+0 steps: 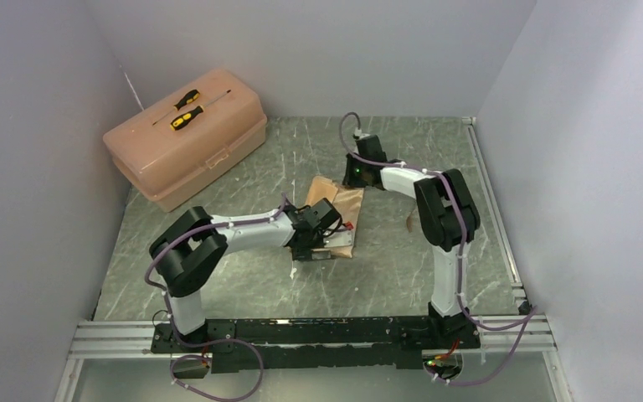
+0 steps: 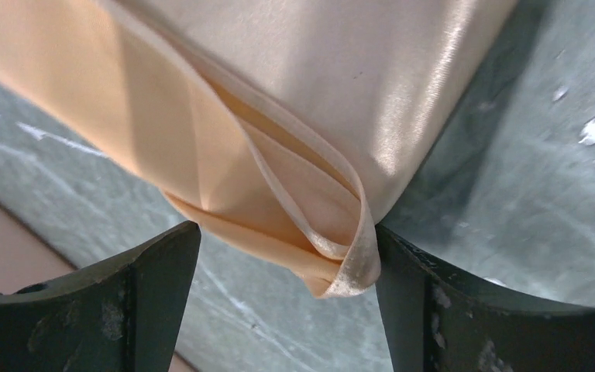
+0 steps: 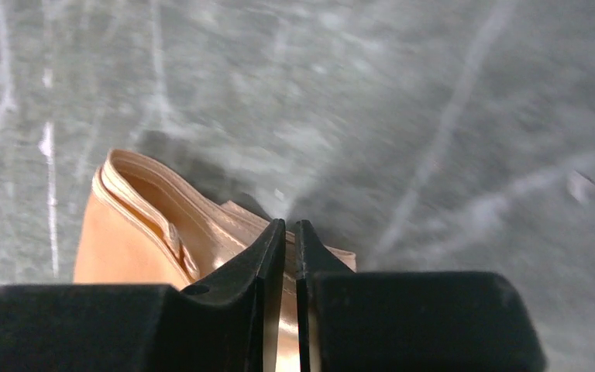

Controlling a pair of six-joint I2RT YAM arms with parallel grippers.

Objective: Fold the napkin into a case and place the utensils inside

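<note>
The tan napkin lies folded on the grey marbled table, between both grippers. My left gripper stands open at a folded end of the napkin, whose bunched corner is between or just before its fingers. My right gripper is shut on the napkin's edge at the far end, where a rolled fold shows. In the top view both gripper heads partly hide the napkin. I cannot make out any utensils under or in it.
A pink toolbox stands at the back left, with two yellow-black screwdrivers on its lid. Walls bound the back and sides. The table's right part and front are mostly clear.
</note>
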